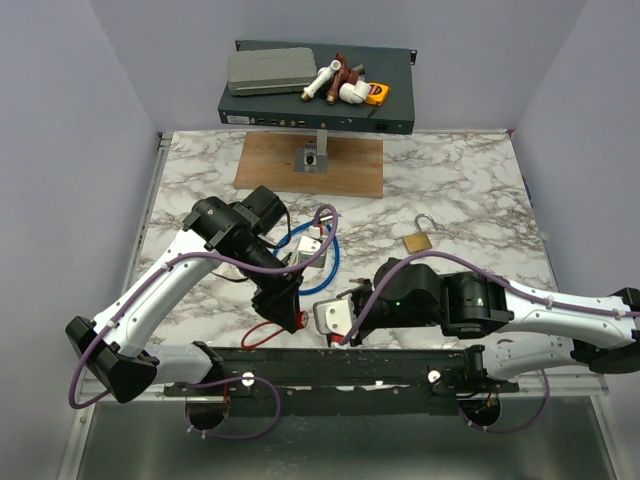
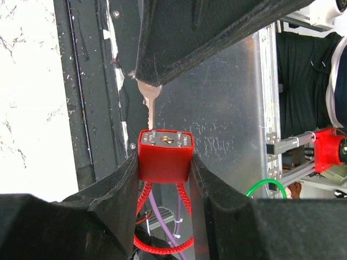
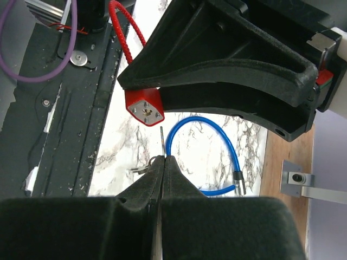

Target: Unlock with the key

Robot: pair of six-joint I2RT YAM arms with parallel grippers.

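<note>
A red lock body (image 2: 165, 164) with a red cable is gripped by my left gripper, its metal face and keyhole uncovered. In the right wrist view that red lock (image 3: 142, 102) shows its face toward the key. My right gripper is shut on the head of a small key (image 2: 150, 100). The key's blade (image 3: 162, 140) points at the lock's face. Its tip is close to the face's edge, off to one side of the keyhole; whether they touch I cannot tell. From above, the arms largely hide the key.
A blue cable lock (image 3: 227, 143) lies curved on the marble table, and more keys hang on a ring at my right gripper's fingertips. Farther right lies a brass padlock (image 1: 417, 242). At the back sits a wooden board (image 1: 262, 165) with a metal latch.
</note>
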